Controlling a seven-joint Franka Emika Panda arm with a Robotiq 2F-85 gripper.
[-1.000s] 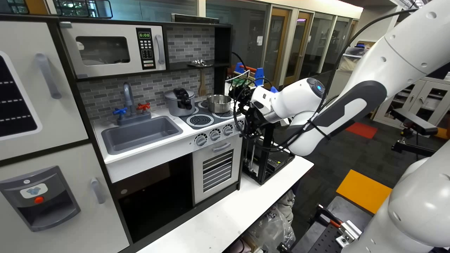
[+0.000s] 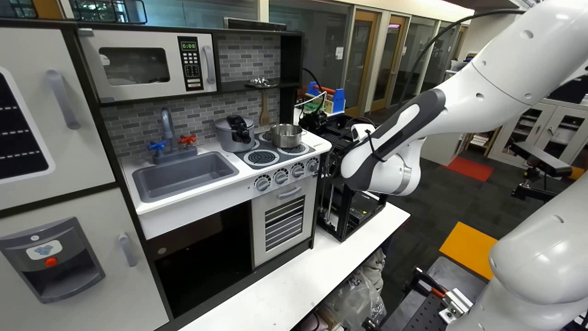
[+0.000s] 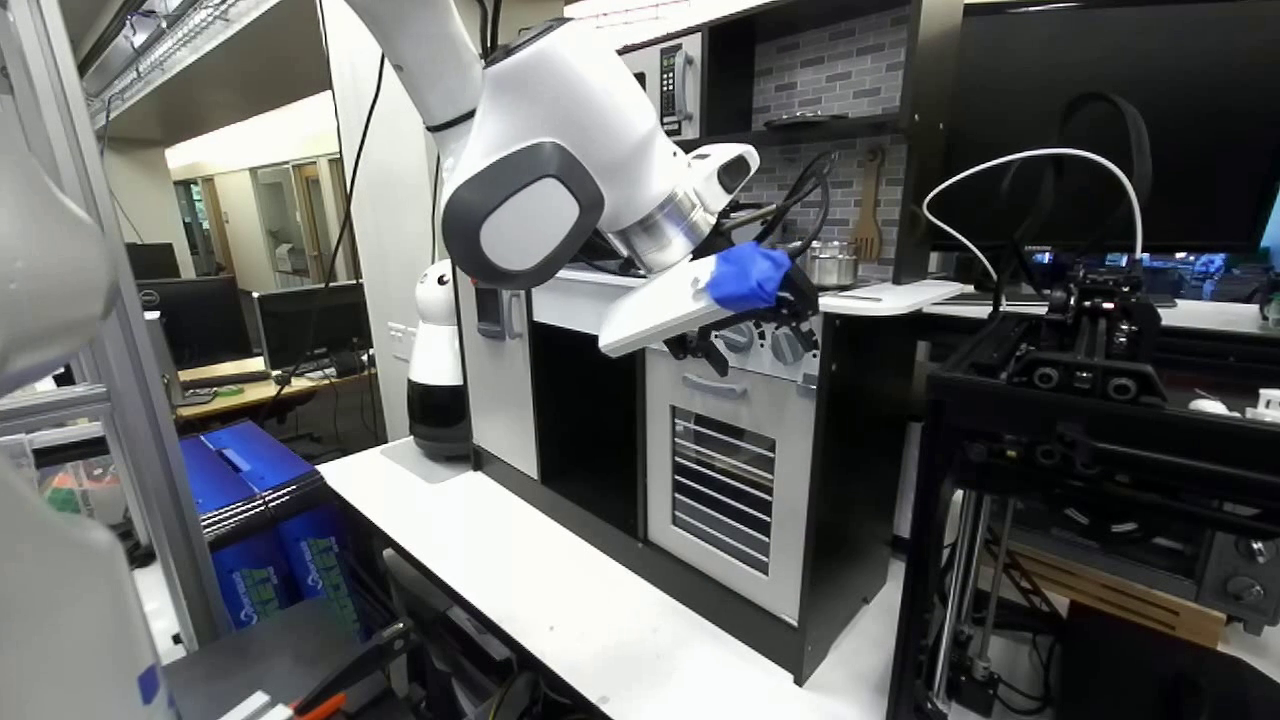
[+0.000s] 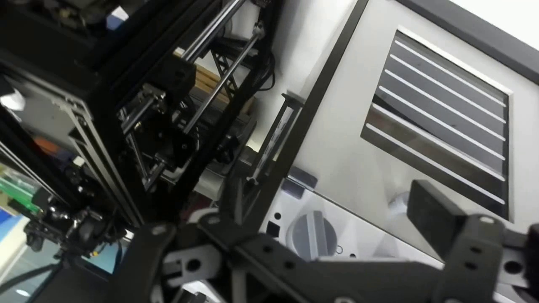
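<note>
My gripper stands open, its two dark fingers spread wide with nothing held between them. Beyond the gap, the wrist view has a grey stove knob (image 4: 313, 235) and the oven door (image 4: 404, 166), with no contact visible. In exterior view 2 the gripper (image 3: 753, 342) is in front of the stove's knob panel, above the oven door (image 3: 726, 420). From exterior view 1 the arm hides it. A steel pot (image 2: 286, 135) rests on a burner, and a grey lidded pot (image 2: 235, 134) stands beside it on the stove top (image 2: 262, 158).
Close to the stove's right side is a black-framed 3D printer (image 4: 108, 151). Left of the pots lies the sink (image 2: 184, 175) with its faucet. The white table (image 3: 552, 576) in front of the kitchen is mostly clear.
The arm has moved and its wrist has rotated, lowering the gripper near the stove's right corner. The gripper, dark beside the steel pot before, is now hidden in exterior view 1. The pots have not moved.
</note>
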